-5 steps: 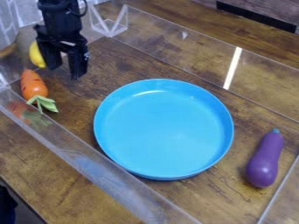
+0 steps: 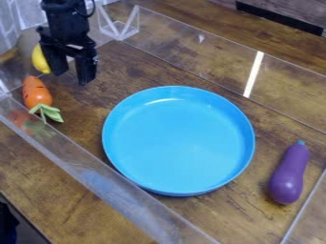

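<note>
My black gripper [image 2: 69,61] is at the upper left, low over the wooden surface, open, beside a yellow object [image 2: 40,60] that it partly hides. An orange carrot [image 2: 37,93] with a green top lies just below it. A large blue plate [image 2: 178,141] occupies the middle, empty. A purple eggplant [image 2: 289,173] lies at the right.
Clear plastic walls [image 2: 114,189] border the work area along the lower left and other sides. Bare wood [image 2: 166,67] lies free between the gripper and the upper right, above the plate.
</note>
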